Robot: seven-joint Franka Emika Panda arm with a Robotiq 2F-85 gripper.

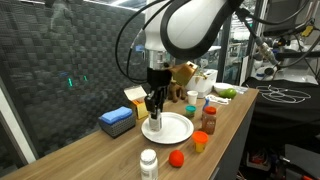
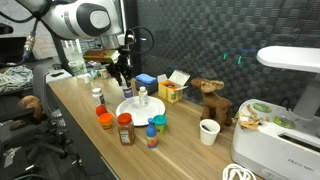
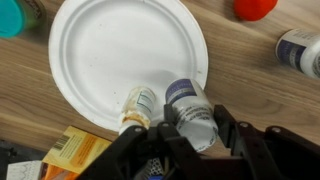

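Observation:
My gripper is shut on a white-capped bottle (image 3: 188, 96) with a purple band, seen from above in the wrist view. The held bottle (image 1: 155, 126) is upright at the near left rim of the round white plate (image 1: 178, 127) in exterior view 1. Whether its base touches the plate cannot be told. On the plate stands a second small bottle (image 3: 137, 107) with a pale cap, just left of the held one in the wrist view. Most of the plate (image 3: 115, 45) is bare.
Beside the plate are a white bottle (image 1: 149, 164), a red tomato-like object (image 1: 176, 158) and an orange cup (image 1: 200, 141). A blue block (image 1: 117, 122) and an open yellow box (image 2: 173, 86) stand behind. Bare table lies at the front left.

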